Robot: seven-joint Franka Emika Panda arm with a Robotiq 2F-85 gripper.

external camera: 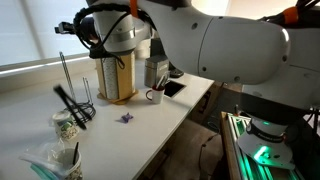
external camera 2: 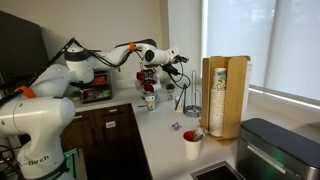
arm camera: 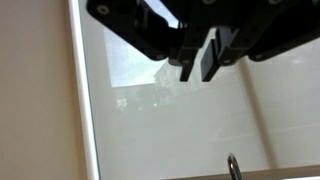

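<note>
My gripper [external camera: 62,28] is raised high over the counter, near the top of a wire stand [external camera: 67,72]. In exterior view 2 the gripper [external camera 2: 184,57] shows small, well above the worktop. The wrist view has its dark fingers [arm camera: 208,62] close together with a narrow gap; what is between them cannot be made out. A metal hook tip [arm camera: 234,166] rises at the bottom of that view. In exterior view 1, a blurred dark long object [external camera: 70,104] appears below the gripper, in front of the stand; whether it is attached to anything is unclear.
A patterned cup [external camera: 64,124], a utensil cup [external camera 2: 193,147] and a plastic bag [external camera: 46,155] occupy the near counter. A wooden holder [external camera 2: 233,95], a white mug [external camera: 155,96] and a toaster [external camera 2: 268,152] stand elsewhere. A small purple item [external camera: 127,118] lies on otherwise clear counter.
</note>
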